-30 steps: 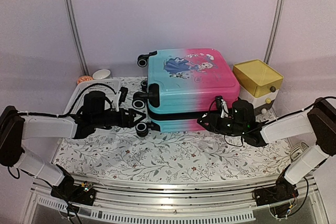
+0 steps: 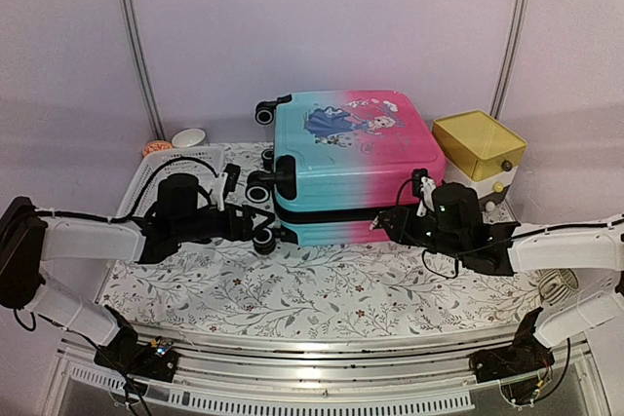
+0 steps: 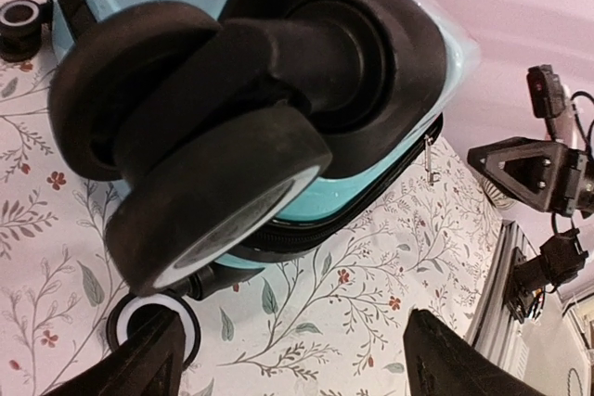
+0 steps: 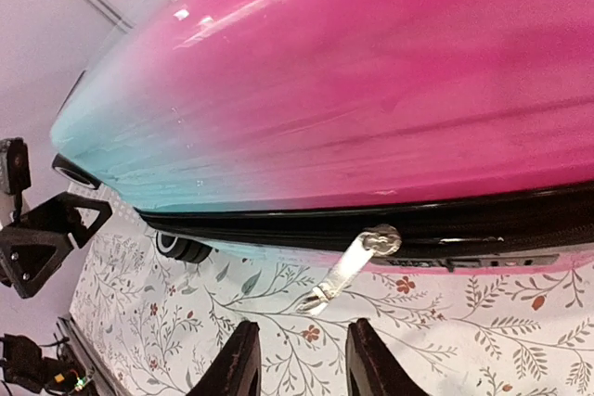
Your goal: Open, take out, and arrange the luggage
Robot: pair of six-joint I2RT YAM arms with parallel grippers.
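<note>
The cyan-to-pink suitcase with a princess print lies flat, wheels to the left, its black zipper band along the front. A silver zipper pull hangs from it on the pink part. My left gripper is beside the front-left wheels, its fingers apart with nothing between them. My right gripper is at the zipper pull; in the right wrist view its fingertips sit just below the pull, somewhat apart and empty.
A white basket and a white bowl are at the left. A yellow-topped box stands right of the suitcase. The front strip of table is clear.
Both arms have shifted slightly toward the front of the table, the right one more. The suitcase has not visibly moved.
</note>
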